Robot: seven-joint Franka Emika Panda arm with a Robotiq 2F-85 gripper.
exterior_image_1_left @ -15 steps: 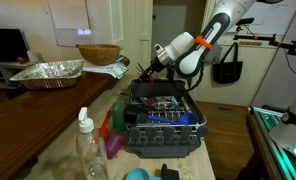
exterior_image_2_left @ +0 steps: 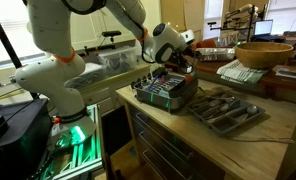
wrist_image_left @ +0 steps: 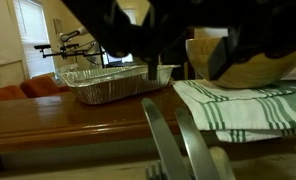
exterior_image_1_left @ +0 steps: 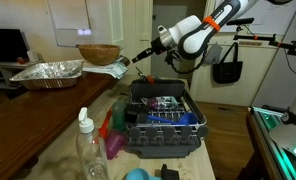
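Observation:
My gripper (exterior_image_1_left: pixel 143 60) hangs high near the far end of a dark dish rack (exterior_image_1_left: pixel 164 139). In the wrist view, its dark fingers (wrist_image_left: pixel 138 42) are large and blurred. Two silver utensil parts (wrist_image_left: pixel 196 145) rise close beneath the fingers, and they appear held; whether they are one piece or two I cannot tell. The exact contact is hidden in the dark blur. Blue and dark items lie in the rack. A grey divided tray (exterior_image_2_left: pixel 256 112) holding several utensils stands on the counter in exterior view 2.
A foil pan (exterior_image_1_left: pixel 50 73), a wooden bowl (exterior_image_1_left: pixel 99 53) and a striped towel (wrist_image_left: pixel 233 108) sit on the raised wooden ledge. A clear bottle (exterior_image_1_left: pixel 91 150) and a blue cup (exterior_image_1_left: pixel 137 174) stand near the rack. Bare counter shows around the divided tray.
In exterior view 1, the arm's upper joints have swung right and the forearm stretches more to the left. The gripper has risen and shifted left from over the rack. The rack has not moved.

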